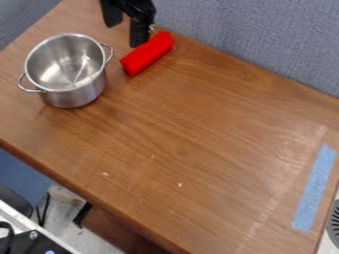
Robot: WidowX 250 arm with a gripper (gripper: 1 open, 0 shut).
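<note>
My black gripper (127, 24) is at the top of the view, above and behind the red oblong block (147, 53). Its fingers are apart, and I see nothing held between them. The block lies on the wooden table (199, 149), just to the right of a steel pot (66, 69) with two handles.
A blue strip (312, 189) lies along the right of the table, near a round metal object at the edge. A grey wall runs along the back. The middle and front of the table are clear.
</note>
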